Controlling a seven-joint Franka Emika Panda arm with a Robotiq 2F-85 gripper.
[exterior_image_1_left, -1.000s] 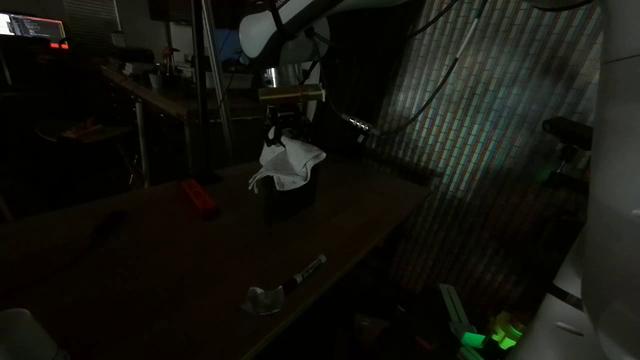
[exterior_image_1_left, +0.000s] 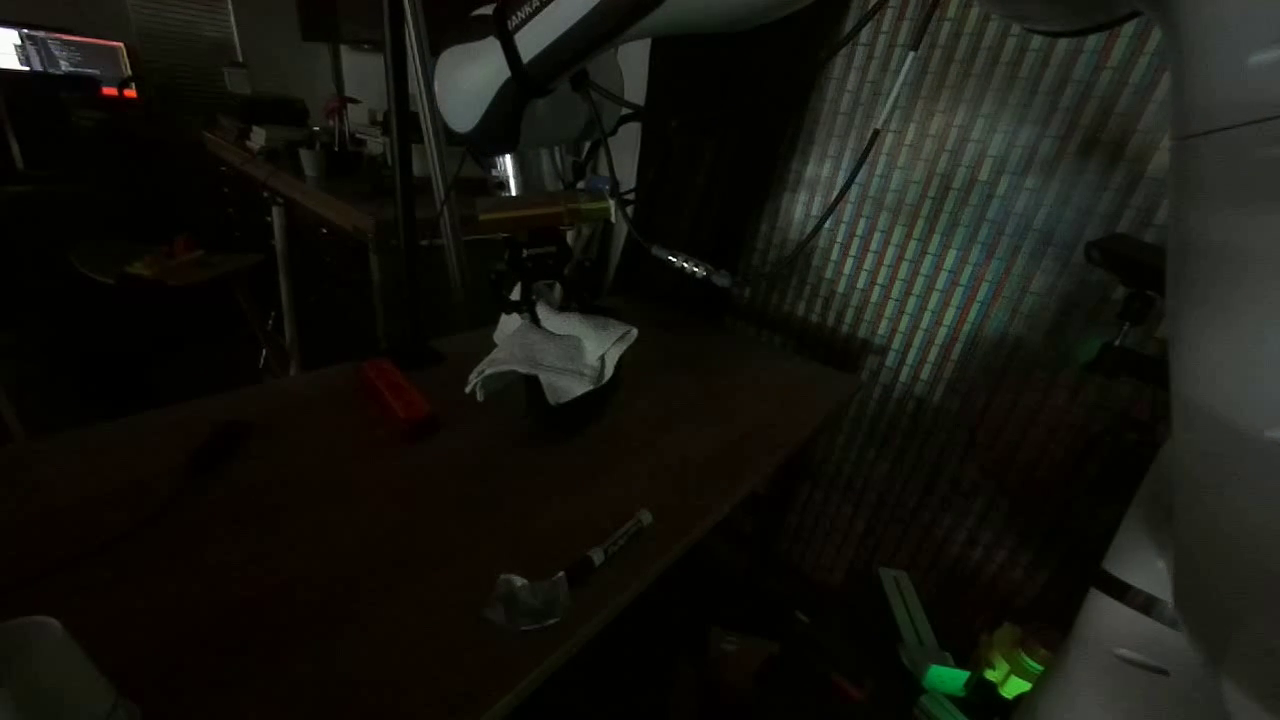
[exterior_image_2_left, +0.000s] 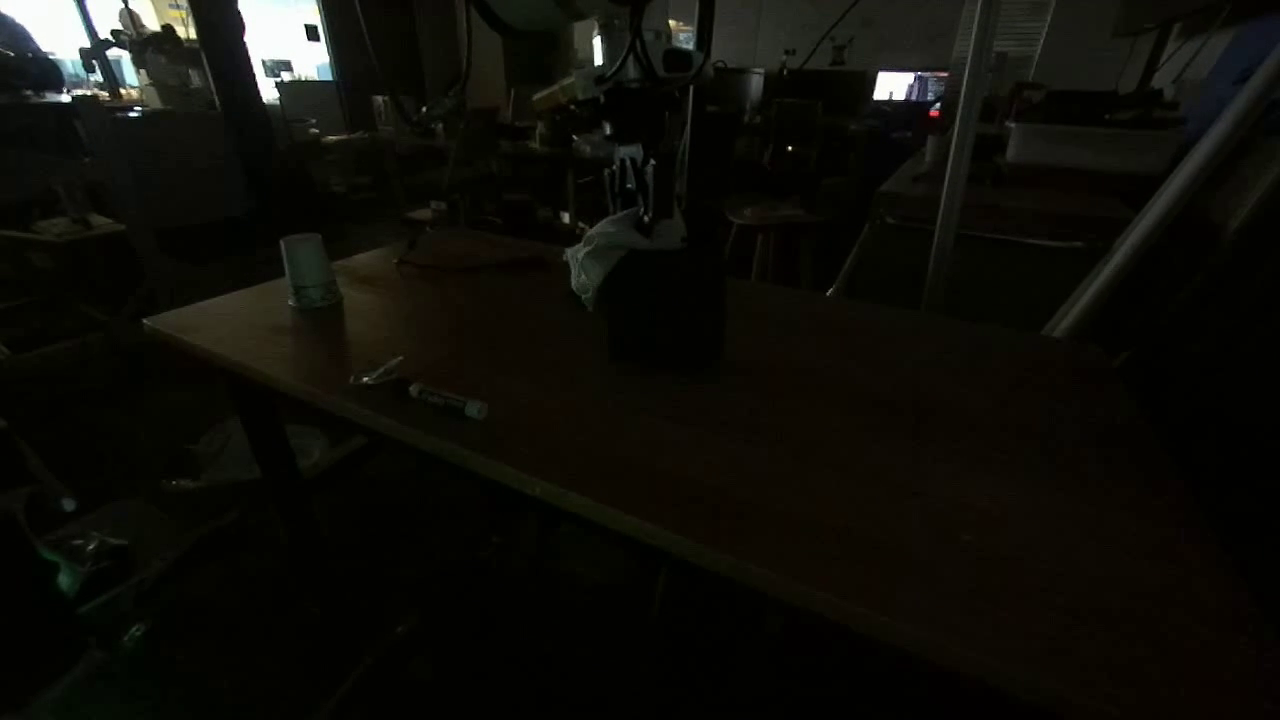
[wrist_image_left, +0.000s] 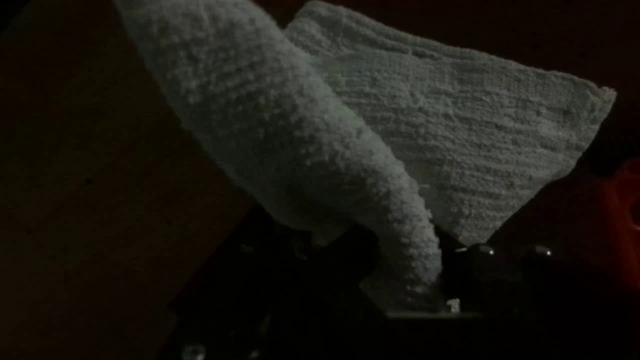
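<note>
A whitish towel (exterior_image_1_left: 558, 348) lies draped over the top of a dark box (exterior_image_2_left: 666, 306), its corners hanging over the sides. My gripper (exterior_image_1_left: 536, 298) is directly above the towel, pointing down. In the wrist view, a thick fold of the towel (wrist_image_left: 414, 252) runs down between the dark fingers, and another flap spreads out beyond them. Exterior view 2 shows the fingers (exterior_image_2_left: 649, 192) somewhat apart at the towel's upper edge. Whether they press on the fold is too dark to tell. The inside of the box is hidden.
A red object (exterior_image_1_left: 396, 394) lies on the table left of the box. Near the table edge are a marker (exterior_image_1_left: 614, 540) and a crumpled clear wrapper (exterior_image_1_left: 528, 600). A pale cup (exterior_image_2_left: 311, 271) stands at the far left in exterior view 2.
In exterior view 1, the arm and gripper have shifted left. The towel has also moved left and slightly down, and now lies spread flatter over the box.
</note>
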